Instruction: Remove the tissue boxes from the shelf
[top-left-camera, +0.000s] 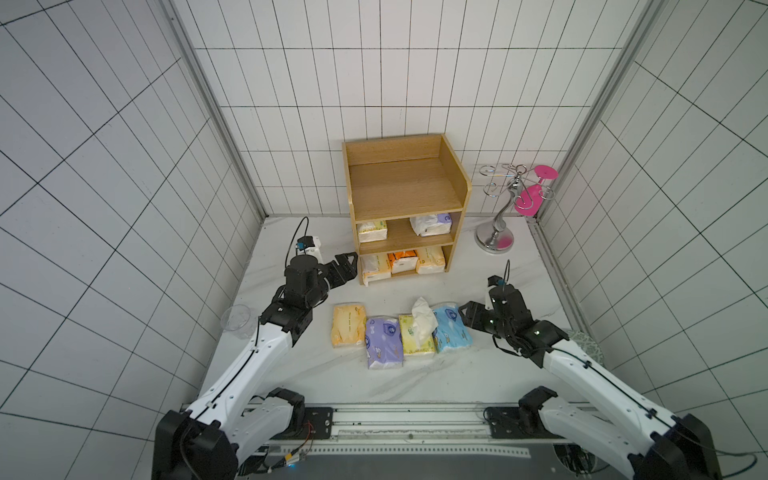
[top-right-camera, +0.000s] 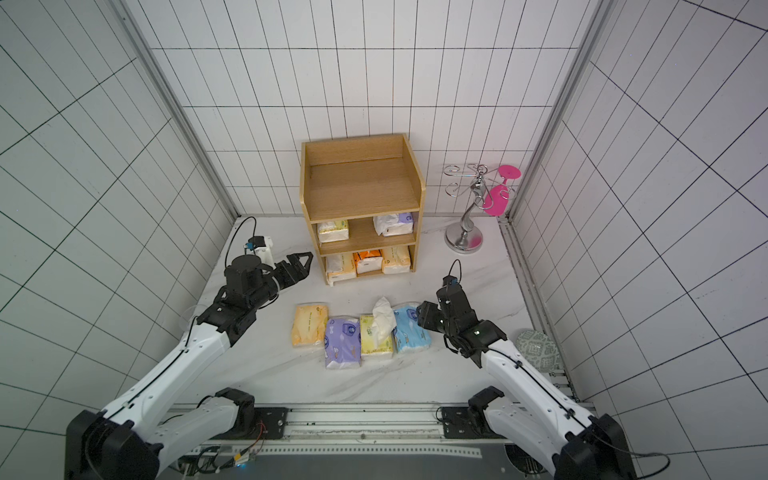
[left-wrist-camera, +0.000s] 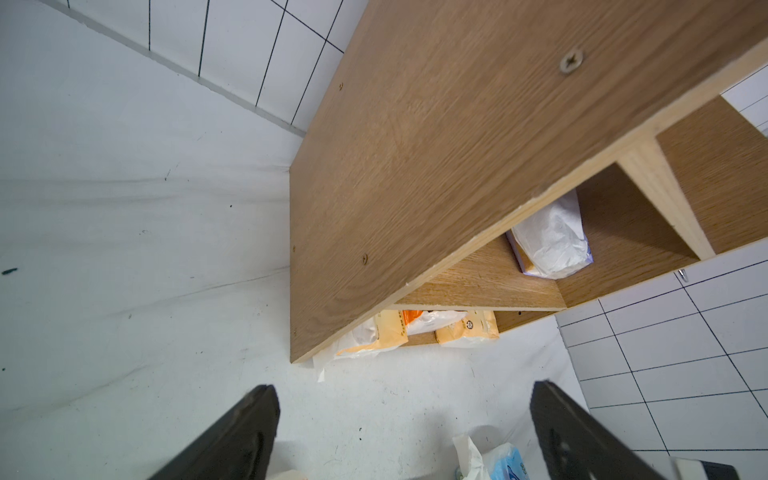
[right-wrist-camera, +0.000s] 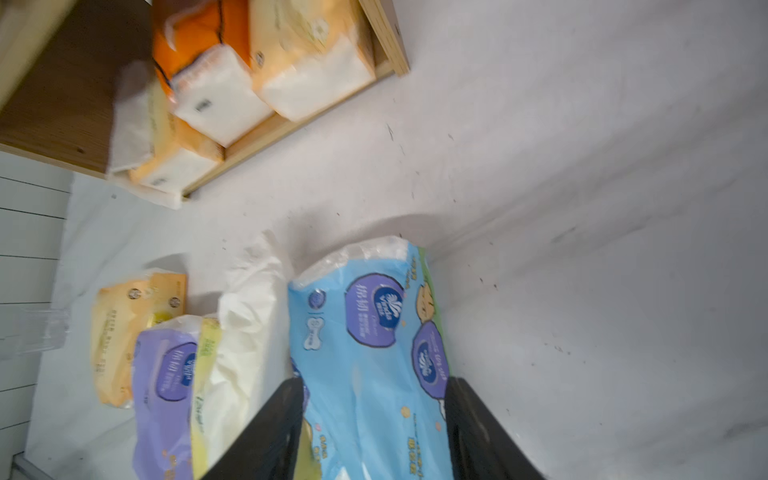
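The wooden shelf (top-left-camera: 408, 188) holds a yellow-green pack (top-left-camera: 372, 231) and a purple-white pack (top-left-camera: 431, 224) on its middle level. Two yellow packs (top-left-camera: 430, 259) (top-left-camera: 376, 266) flank an orange one (top-left-camera: 403, 261) on the bottom level. On the table lie a yellow pack (top-left-camera: 349, 325), a purple pack (top-left-camera: 385, 341), a yellow-green pack (top-left-camera: 413, 335) with its tissue sticking up, and a blue pack (right-wrist-camera: 360, 344). My right gripper is at the blue pack's right end, fingers apart, the pack in view beyond them. My left gripper is open and empty by the shelf's left side.
A chrome stand (top-left-camera: 495, 237) with a pink piece (top-left-camera: 530, 200) stands at the back right. A clear round container (top-left-camera: 237, 318) is at the left edge, and a glass bowl (top-right-camera: 538, 349) at the right. The table's front strip is clear.
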